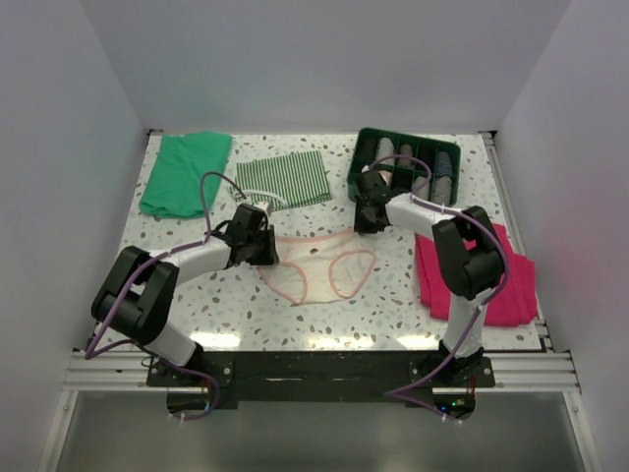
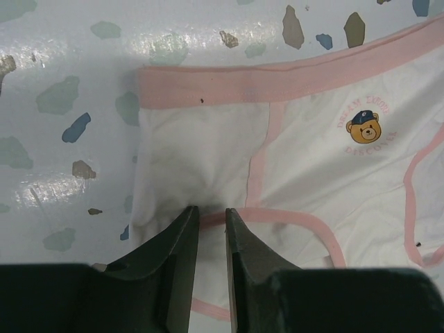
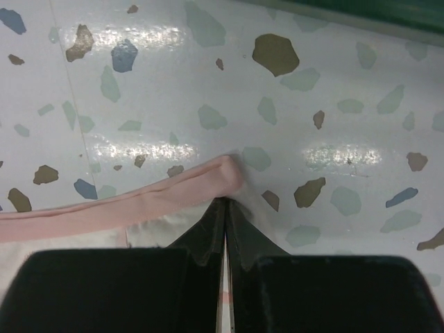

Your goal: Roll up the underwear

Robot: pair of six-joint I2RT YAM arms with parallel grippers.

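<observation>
White underwear [image 1: 314, 275] with pink trim lies spread out mid-table; a small bear print [image 2: 363, 127] shows near its waistband. My left gripper is low over its left side, fingers slightly parted, with white fabric and pink trim visible between and around the tips; whether it pinches any is unclear. My right gripper is shut at the right end of the waistband [image 3: 173, 191], fingertips just below the pink band, the fabric there bunched at them.
A green divided box [image 1: 403, 138] with rolled items stands behind my right arm. Green cloth [image 1: 182, 172], striped cloth [image 1: 285, 172] and red cloth [image 1: 511, 295] lie around the underwear. Bare table shows at the front.
</observation>
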